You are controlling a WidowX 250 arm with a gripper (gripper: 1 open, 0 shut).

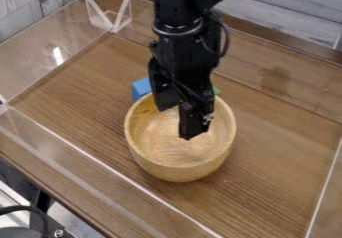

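Observation:
My black gripper (181, 104) hangs over a round, pale wooden bowl (179, 154), its fingers down at the bowl's back half. It looks open, with nothing clearly held between its fingers. A blue object (140, 88) sits just behind the bowl on the left, partly hidden by the arm. A small green object (214, 92) shows behind the gripper on the right, mostly hidden.
The wooden table (67, 117) is clear to the left and right of the bowl. A clear plastic corner piece sits at the back left. A black cable (30, 218) lies at the lower left corner.

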